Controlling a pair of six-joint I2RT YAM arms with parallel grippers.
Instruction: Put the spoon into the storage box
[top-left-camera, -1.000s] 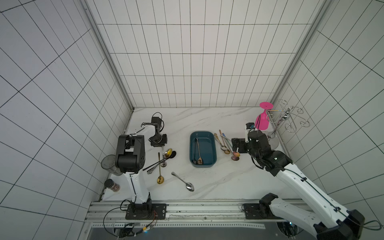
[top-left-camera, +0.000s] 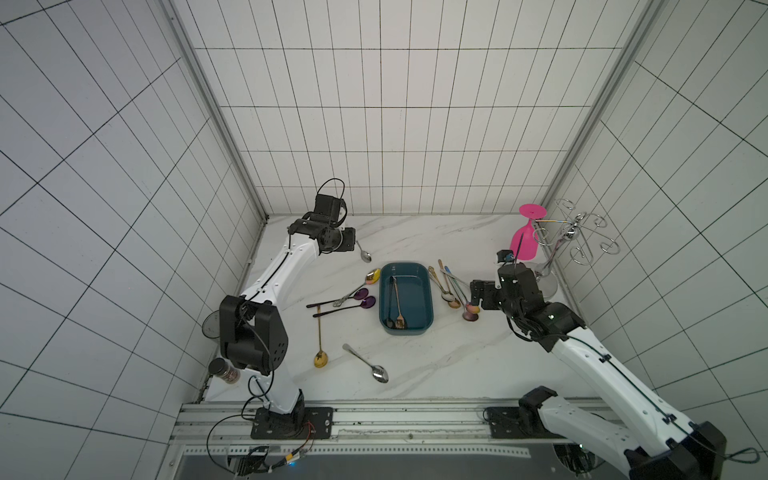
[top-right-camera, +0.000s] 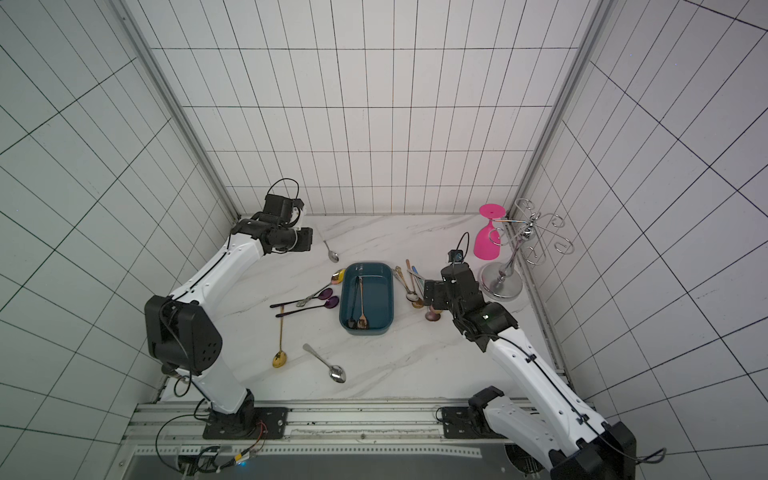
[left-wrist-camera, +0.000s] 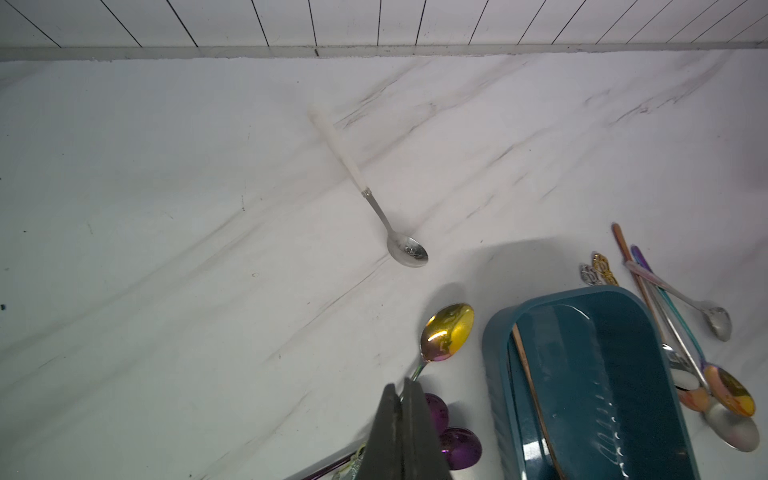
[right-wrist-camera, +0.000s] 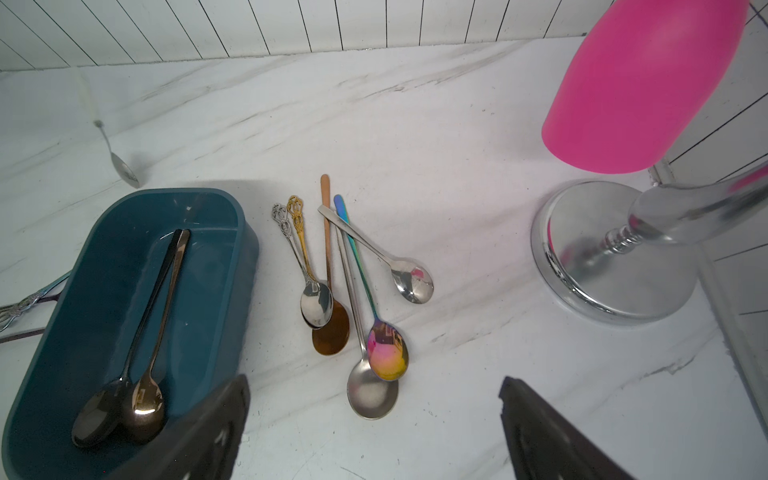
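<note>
The teal storage box (top-left-camera: 408, 292) holds two long spoons, one dark and one copper (right-wrist-camera: 156, 360). Beside it lie loose spoons: silver, gold, copper and rainbow ones (right-wrist-camera: 388, 352) to the right, purple and gold ones (left-wrist-camera: 446, 332) to the left. A white-handled spoon (left-wrist-camera: 404, 248) lies behind them. My left gripper is raised above the left group, fingers shut with nothing seen held between them. My right gripper hangs over the right group and stands open, empty.
A pink upturned vessel (top-right-camera: 485, 240) and a chrome stand (right-wrist-camera: 612, 280) occupy the back right. A silver spoon (top-left-camera: 376, 372) lies at the front. A jar (top-left-camera: 224, 369) stands at the front left. The back middle is clear.
My left arm has risen and moved toward the back and right. The purple and gold spoons of the left group have shifted rightward, nearer the box. The right arm has moved slightly.
</note>
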